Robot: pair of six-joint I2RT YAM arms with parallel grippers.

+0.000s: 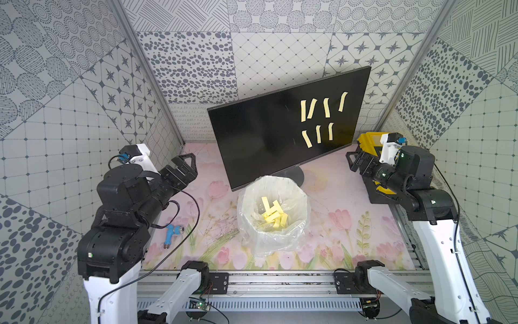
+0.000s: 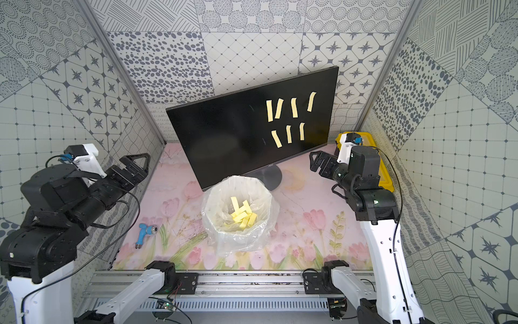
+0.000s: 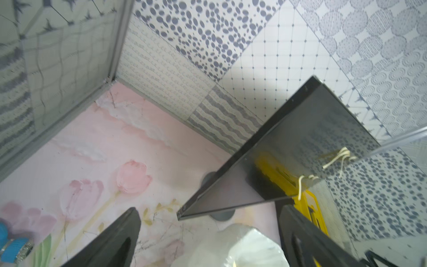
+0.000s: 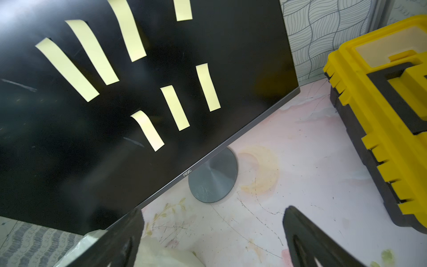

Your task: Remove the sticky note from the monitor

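The black monitor (image 1: 259, 140) leans at the back with several yellow sticky notes (image 4: 147, 133) on the right half of its screen. In front of it a bin with a clear plastic liner (image 1: 251, 205) holds several yellow notes (image 2: 244, 215). My left gripper is raised left of the monitor, its blurred fingertips wide apart with nothing between them. My right gripper stands open in front of the screen's right end, below and right of the notes, not touching them.
A yellow-and-black toolbox (image 4: 378, 133) sits at the right, partly behind the right arm. A blue tool (image 1: 171, 232) lies at the front left. Pink table space (image 4: 284, 178) is clear between bin and toolbox. Patterned walls close in the sides and back.
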